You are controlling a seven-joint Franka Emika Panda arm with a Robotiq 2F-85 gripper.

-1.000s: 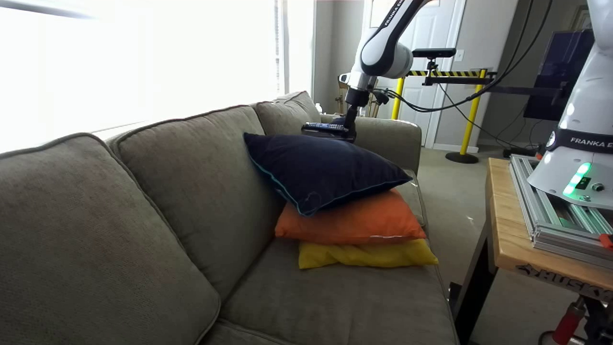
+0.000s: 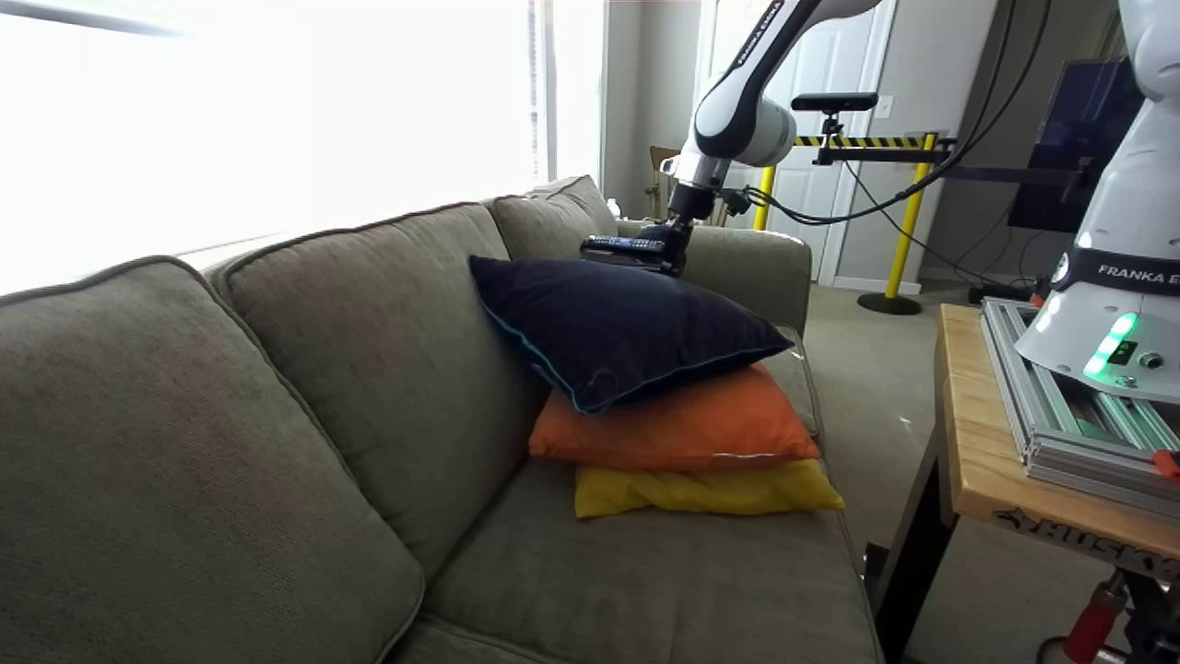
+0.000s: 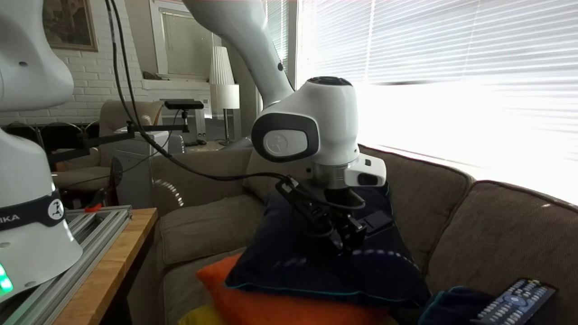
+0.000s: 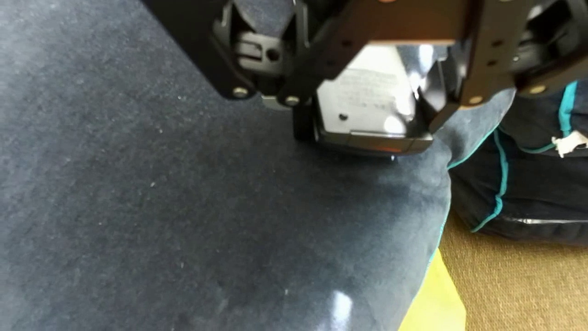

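Observation:
A dark flat device (image 3: 376,222) is in my gripper (image 3: 349,241), at the top of the navy pillow (image 3: 303,265). In the wrist view, my gripper is shut on the device (image 4: 361,102), whose pale labelled face and black edge show between the fingers. Dark cloth of the navy pillow (image 4: 231,220) fills the area around and below it. Whether the device touches the cloth, I cannot tell. In exterior view 1, the gripper (image 2: 670,256) is partly hidden behind the navy pillow (image 2: 636,321).
Beneath the navy pillow are an orange pillow (image 2: 675,426) and a yellow one (image 2: 708,491), stacked on the sofa (image 2: 686,586). A button remote (image 3: 517,303) lies on another dark pillow (image 3: 458,308). The wooden table (image 2: 985,443) carries the arm's base; the near sofa seat is clear.
The arm's wrist has tilted and shifted slightly down and to the right in exterior view 1. Pillows and remote look unmoved.

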